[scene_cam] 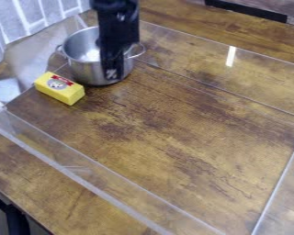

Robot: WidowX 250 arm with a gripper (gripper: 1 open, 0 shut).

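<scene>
A steel pot (85, 64) with side handles stands at the upper left of the table. A yellow box (59, 89) with a printed label lies just in front of it, toward the left. My gripper (113, 64) is blurred over the pot's right part, its lower tips in front of or inside the pot; I cannot tell which. Nothing shows held by it, and its fingers are too blurred to read.
The wooden table (186, 138) is clear across its middle and right. Clear low walls border the work area. A white object sits at the left edge beside the box.
</scene>
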